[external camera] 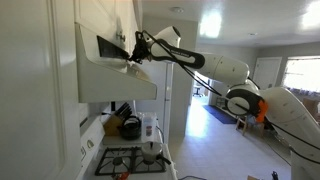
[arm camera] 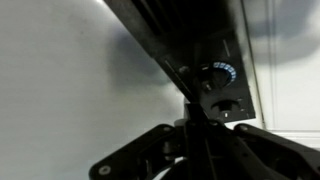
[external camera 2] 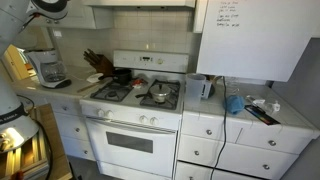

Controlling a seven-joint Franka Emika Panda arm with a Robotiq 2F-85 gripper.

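Observation:
In the wrist view my gripper is shut, and nothing shows between its dark fingers. Its tips reach a black control panel, close to a round dial with blue markings (arm camera: 222,72) and a second black knob (arm camera: 228,107). Whether the fingers touch either one, I cannot tell. From exterior view 1, the gripper (external camera: 134,58) is up at the front of the white range hood (external camera: 115,84), by the hood's dark panel (external camera: 111,49). Exterior view 2 does not show the gripper.
Below the hood stands the white stove (external camera 2: 135,138), with a pot (external camera 2: 159,92) on its burners. A black kettle (external camera: 131,127) is further back on the counter. White cabinets (external camera: 40,90) border the hood on the left. Open floor lies to the right.

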